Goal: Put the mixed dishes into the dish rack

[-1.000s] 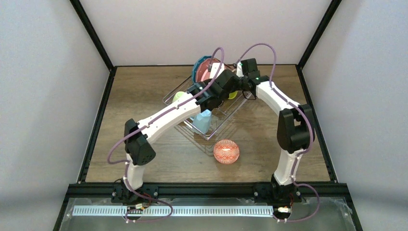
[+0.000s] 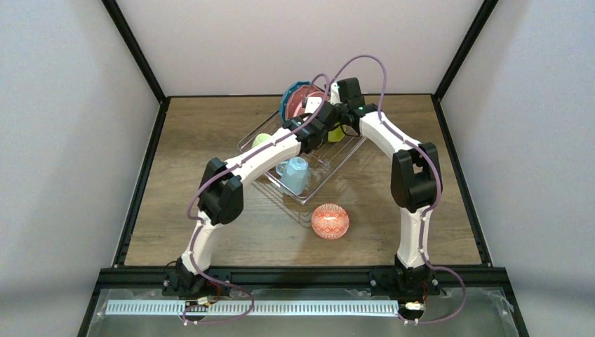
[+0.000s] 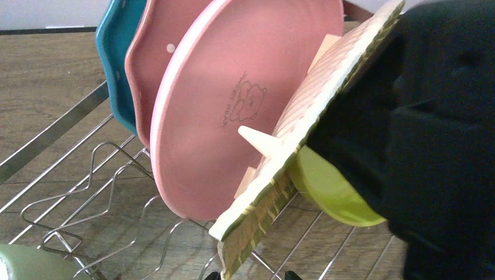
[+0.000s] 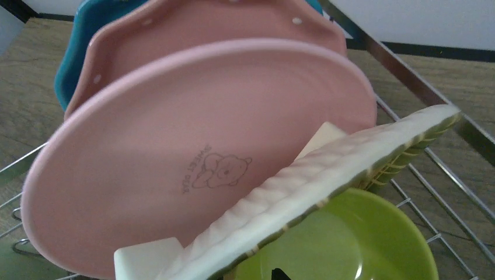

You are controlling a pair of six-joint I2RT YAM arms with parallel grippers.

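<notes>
Several plates stand in the wire dish rack (image 2: 319,186): a blue scalloped plate (image 3: 117,64), a pink scalloped plate (image 3: 140,87) and a round pink plate (image 4: 134,134) with a bear print. A ribbed, green-edged dish (image 4: 303,186) leans in front of them, tilted. My left gripper is at its lower edge, its small dark fingertips apart. From the right side, my right gripper also reaches this dish's lower edge, open. A yellow-green bowl (image 4: 350,239) sits behind the leaning dish. In the top view, the arms hide both fingertips.
A light blue cup (image 2: 295,175) lies in the rack's near end, and a pale green cup (image 2: 261,140) at its left side. An orange patterned bowl (image 2: 330,221) rests on the table in front of the rack. The two wrists are very close together.
The right arm has moved left, toward the left wrist. My left arm's elbow has shifted right and its wrist has swung about over the rack, now leaving the light blue cup uncovered.
</notes>
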